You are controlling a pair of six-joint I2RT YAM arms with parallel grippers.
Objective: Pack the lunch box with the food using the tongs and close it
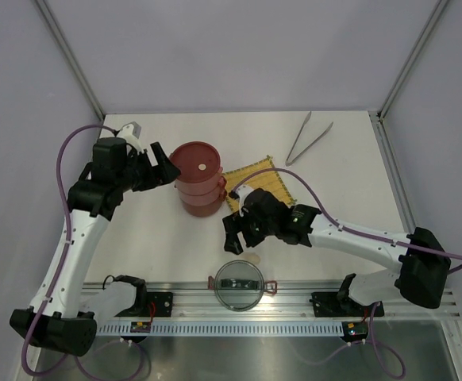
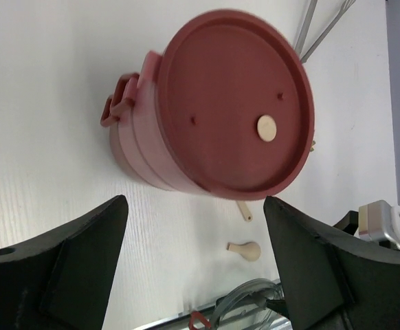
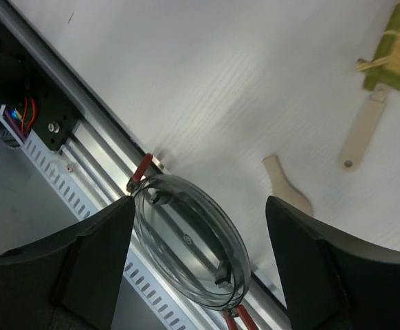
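The maroon stacked lunch box (image 1: 195,178) stands at the table's back left, its lid carrying a pale round disc. My left gripper (image 1: 158,165) hangs open at its left, nothing between its fingers. My right gripper (image 1: 233,234) is lower, over the front middle, its fingers apart with nothing seen between them. Below it a clear lid (image 3: 179,247) with red handles lies on the front rail. A wooden spoon (image 3: 289,192) and a wooden handle piece (image 3: 358,137) lie on the table.
A yellow mat (image 1: 271,178) lies behind the right arm. Metal tongs (image 1: 310,139) rest at the back right. The table's left-front and right areas are mostly clear.
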